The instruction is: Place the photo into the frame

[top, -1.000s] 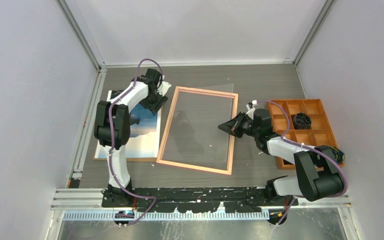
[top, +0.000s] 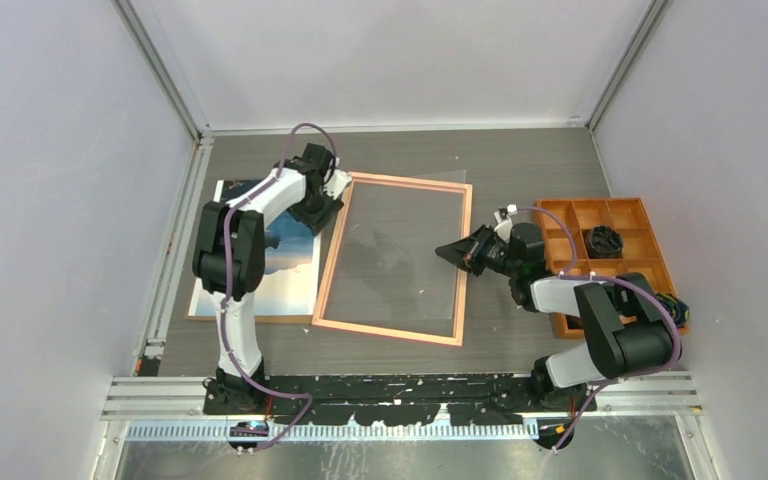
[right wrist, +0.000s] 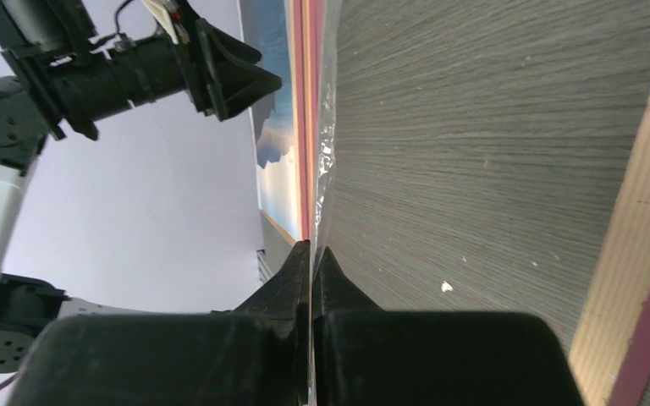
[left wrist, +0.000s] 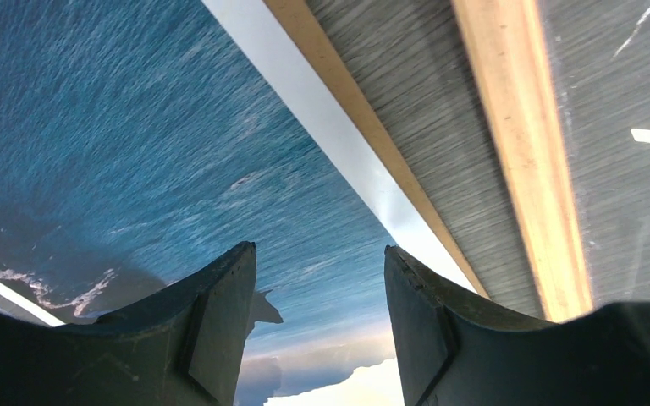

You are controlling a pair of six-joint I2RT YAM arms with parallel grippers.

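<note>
The photo (top: 295,278), blue with a pale lower end, lies on a brown board at the left of the table. Above its right part, my left gripper (top: 315,222) is open; in the left wrist view nothing shows between its fingers, and the photo's white border (left wrist: 338,139) runs beneath. The light wooden frame (top: 385,330) lies just right of the photo. A clear sheet (right wrist: 325,127) stands edge-on in the right wrist view, its edge pinched by my right gripper over the frame's right side. The sheet's outline is hard to follow from above.
An orange compartment tray (top: 617,208), with dark items in it, is at the right beneath my right arm. Bare table (top: 520,165) shows behind and between frame and tray. A narrow strip of table separates the photo's board (left wrist: 377,135) from the frame.
The frame's right side has shifted slightly left. My left gripper has moved a little right and toward the front. The right gripper and clear sheet have shifted slightly; the photo lies where it was.
</note>
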